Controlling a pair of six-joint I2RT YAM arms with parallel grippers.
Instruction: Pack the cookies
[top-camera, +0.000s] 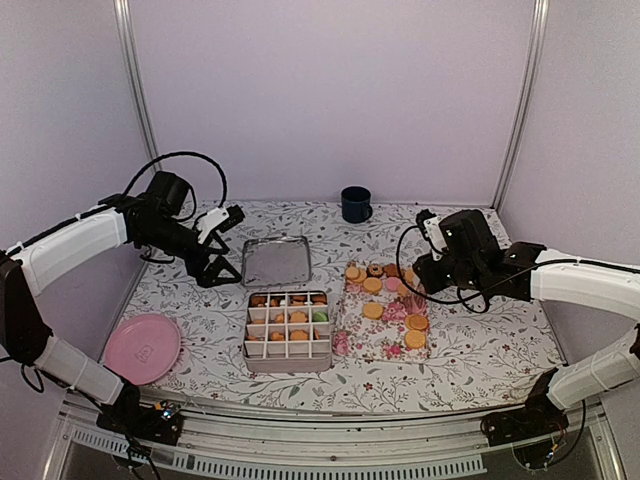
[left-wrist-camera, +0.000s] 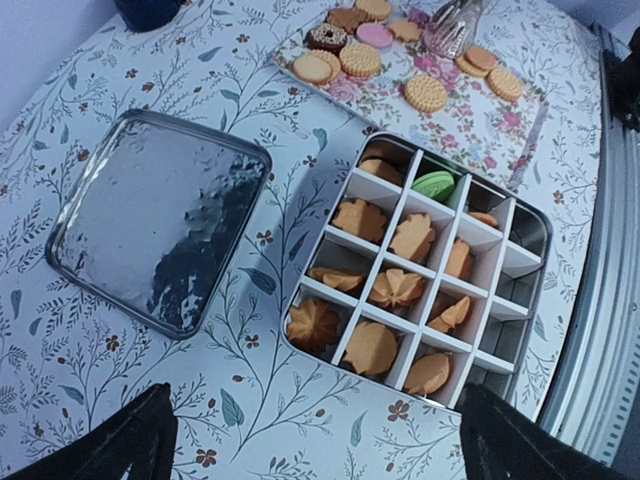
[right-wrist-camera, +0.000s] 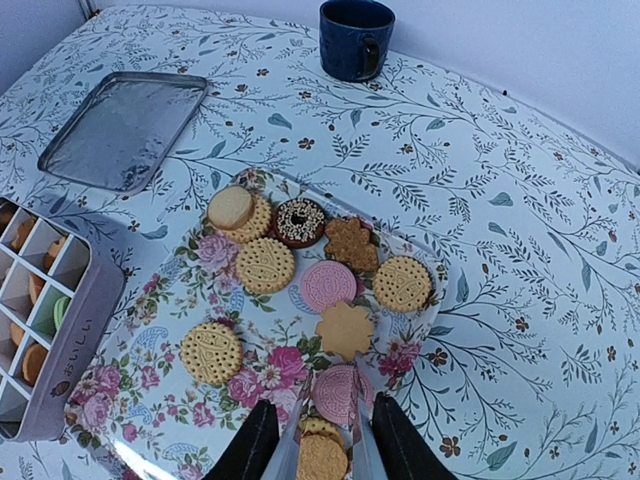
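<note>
Several cookies lie on a floral mat (top-camera: 375, 340) at the right of the table. My right gripper is open low over the mat, its clear fingertips on either side of a pink cookie (right-wrist-camera: 342, 396); whether they touch it I cannot tell. Just below that cookie are stacked tan cookies (right-wrist-camera: 322, 458). The divided box (left-wrist-camera: 540, 270) has cookies in many compartments, among them a green one (left-wrist-camera: 433, 185); a few compartments at its near right side look empty. Away to the left of the box, my left gripper stands wide open and holds nothing.
Behind the box rests an empty metal tray (top-camera: 277, 262). A dark blue mug (top-camera: 356, 204) stands at the back, and a pink plate (top-camera: 143, 348) occupies the front left. Bare patterned cloth lies right of the mat.
</note>
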